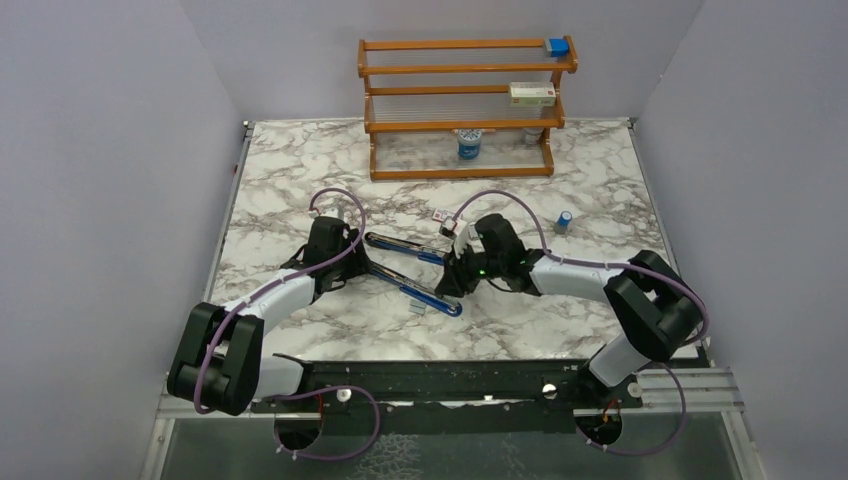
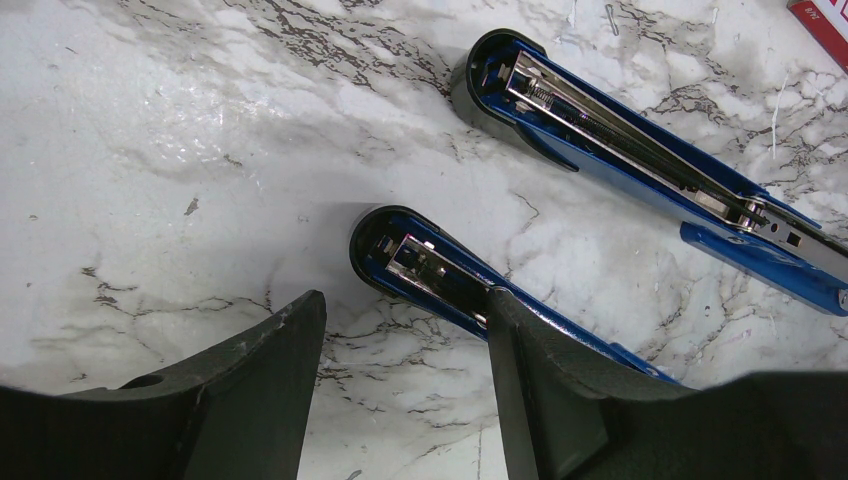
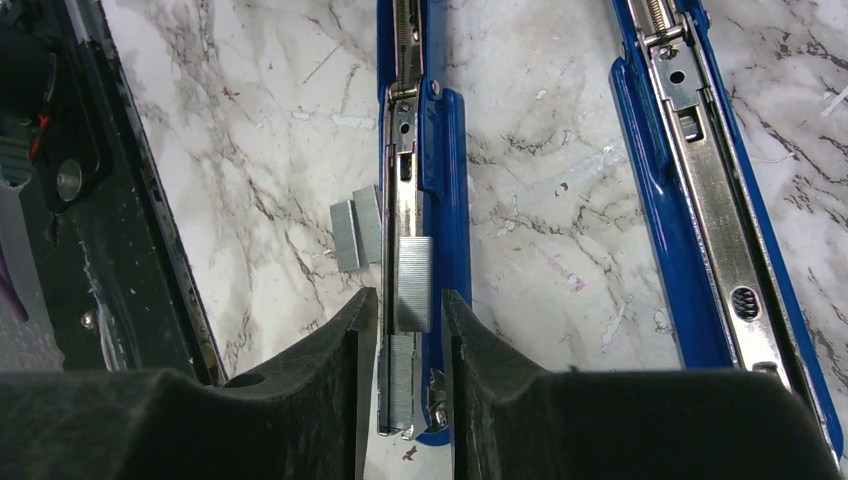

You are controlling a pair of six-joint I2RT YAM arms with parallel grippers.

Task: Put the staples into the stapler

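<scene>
The front blue stapler [image 1: 410,286] lies opened out on the table, its metal channel facing up. In the right wrist view a staple strip [image 3: 415,283] rests on that channel, shifted toward one side and not seated between the rails. Another strip [image 3: 403,375] sits in the channel's end. My right gripper is open above the stapler, its fingertips on either side of the shifted strip and apart from it. My left gripper stands open at the other end of the front stapler [image 2: 430,265], one finger overlapping the stapler in view.
A second opened blue stapler [image 1: 405,246] lies behind, roughly parallel. Two loose staple strips [image 3: 345,236] lie beside the front stapler. A red and white box [image 1: 444,215] and a blue-capped item [image 1: 564,220] are farther back, before a wooden rack [image 1: 460,174].
</scene>
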